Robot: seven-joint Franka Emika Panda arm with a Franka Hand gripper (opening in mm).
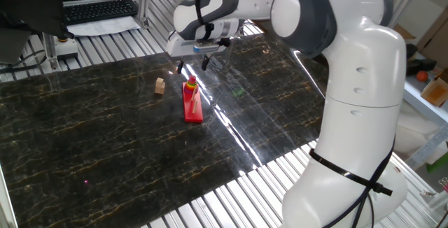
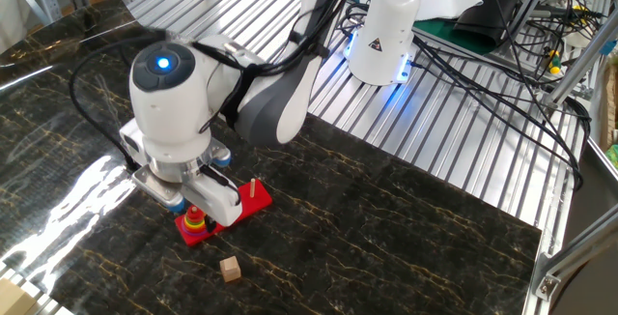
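A long red base (image 1: 194, 116) lies on the dark marbled tabletop, with a stack of coloured rings (image 1: 191, 84) at one end. A bare wooden peg (image 2: 253, 187) rises from its other end. Above the ring stack hangs my gripper (image 1: 192, 65), its two dark fingers spread apart and nothing visible between them: it is open. In exterior view 2 the hand covers part of the red base (image 2: 256, 201) and hides most of the fingers, while the rings (image 2: 195, 222) show just below it. Small plain wooden blocks (image 1: 159, 87) sit beside the base, apart from it.
A keyboard (image 1: 100, 10) and paper lie beyond the table's far edge. Ribbed metal panels (image 2: 463, 151) border the marbled surface. In exterior view 2 the tabletop (image 2: 386, 228) right of the wooden block (image 2: 230, 269) is clear.
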